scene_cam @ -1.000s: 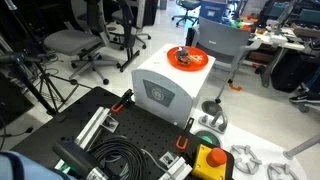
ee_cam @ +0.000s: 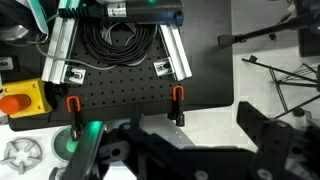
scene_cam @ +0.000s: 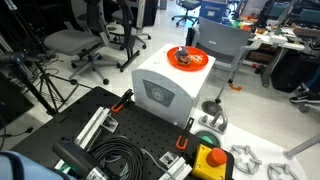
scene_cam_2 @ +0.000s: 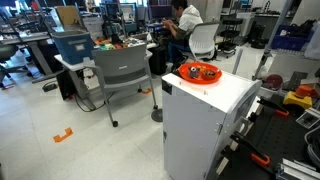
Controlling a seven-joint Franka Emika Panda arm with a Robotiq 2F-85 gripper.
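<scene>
A red-orange plate [scene_cam: 197, 64] lies on top of a white cabinet [scene_cam: 165, 91]. Small dark, brownish items [scene_cam: 182, 56] rest on it; exterior view 2 also has the plate [scene_cam_2: 184, 77], with a few items [scene_cam_2: 208, 73] I cannot identify. In the wrist view my gripper is open, its dark fingers [ee_cam: 112, 152] spread wide along the lower edge, and nothing shows between them. The plate does not appear in the wrist view.
A black perforated base [ee_cam: 120, 88] carries coiled cable [ee_cam: 118, 45] and metal rails. Beside it sits a yellow box with an orange-red button [ee_cam: 14, 103]. A grey chair [scene_cam_2: 124, 72] stands behind the cabinet. Open floor [scene_cam_2: 75, 145] lies beside it.
</scene>
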